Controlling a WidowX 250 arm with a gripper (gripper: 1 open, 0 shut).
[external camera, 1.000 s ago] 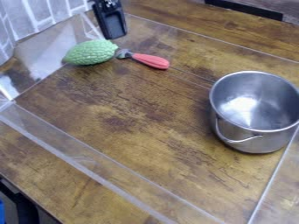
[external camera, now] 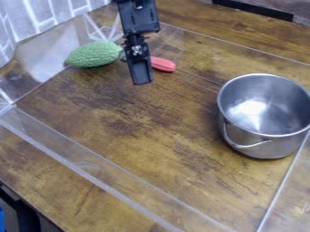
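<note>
My black gripper (external camera: 138, 65) hangs over the back left of the table, seen end-on from the side, so whether its fingers are open or shut is unclear. Behind it lies a utensil with a red handle (external camera: 161, 64), its head mostly hidden by the gripper. A green bumpy vegetable toy (external camera: 92, 54) lies just left of the gripper. A steel pot (external camera: 263, 118) with a wire handle stands on the right.
Clear plastic edging runs around the wooden table (external camera: 121, 127). A pale patterned cloth (external camera: 24, 27) is at the top left. The middle and front of the table are clear.
My gripper has come right and toward the front from the back of the table, now covering part of the red-handled utensil. The vegetable and pot are where they were.
</note>
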